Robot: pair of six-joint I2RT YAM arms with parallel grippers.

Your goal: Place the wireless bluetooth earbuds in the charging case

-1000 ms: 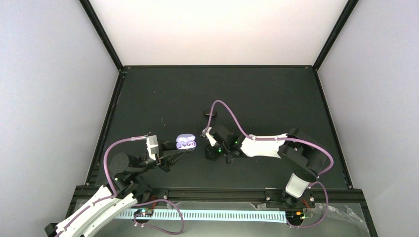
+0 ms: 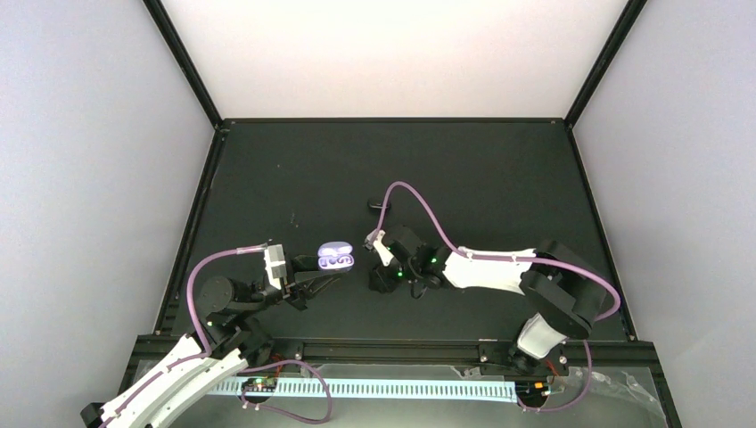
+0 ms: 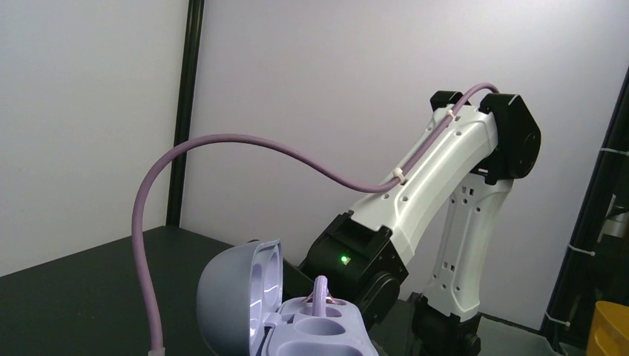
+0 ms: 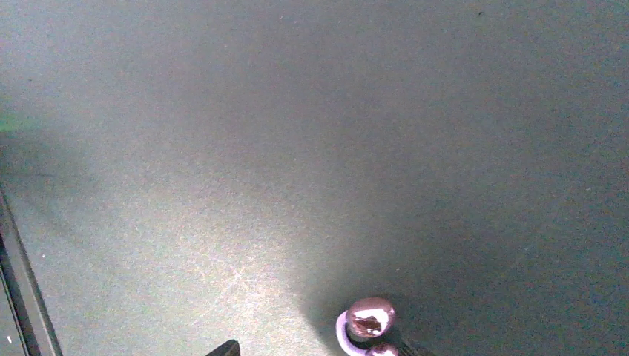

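Note:
The lavender charging case (image 2: 335, 260) is held up at centre left with its lid open. My left gripper (image 2: 328, 267) is shut on it. In the left wrist view the case (image 3: 317, 326) shows its hollows, and one earbud (image 3: 320, 295) stands up from it; how deep it sits I cannot tell. My right gripper stands open and points down at the mat. Between its fingertips, closer to the right one, another earbud (image 4: 369, 319) shows at the lower edge, shiny and purple; its lower part is cut off by the frame.
A small black object (image 2: 379, 205) lies on the dark mat (image 2: 481, 169) behind the right gripper. The mat's back half is otherwise clear. A purple cable (image 2: 419, 198) arches over the right arm.
The right arm's elbow and its cable have shifted to the right and toward the front, while its gripper end moved only slightly. The left arm and the case have not moved.

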